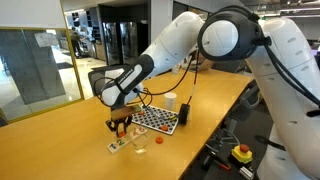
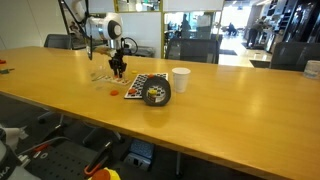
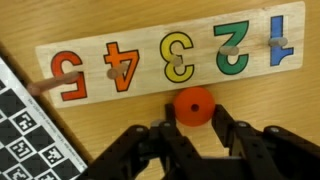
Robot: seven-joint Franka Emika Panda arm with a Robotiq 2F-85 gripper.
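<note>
A pale wooden board (image 3: pixel 150 55) carries coloured numerals and upright pegs; a light peg stands at most numbers and a longer brown one by the red 5. My gripper is shut on a round red piece (image 3: pixel 194 106), just beside the board's long edge near the yellow 3 and green 2. In exterior view 1 the gripper (image 1: pixel 121 130) is low over the board (image 1: pixel 125 143). Exterior view 2 shows the gripper (image 2: pixel 119 73) from across the table, too small for detail. Whether the red piece touches anything below is hidden.
The black-and-white checkered board (image 1: pixel 165 119) lies right of the number board. A loose red piece (image 1: pixel 159 141) rests nearby. Farther off stand a white cup (image 2: pixel 180 78) and a black round object (image 2: pixel 157 92). Much of the table (image 2: pixel 230 110) is bare.
</note>
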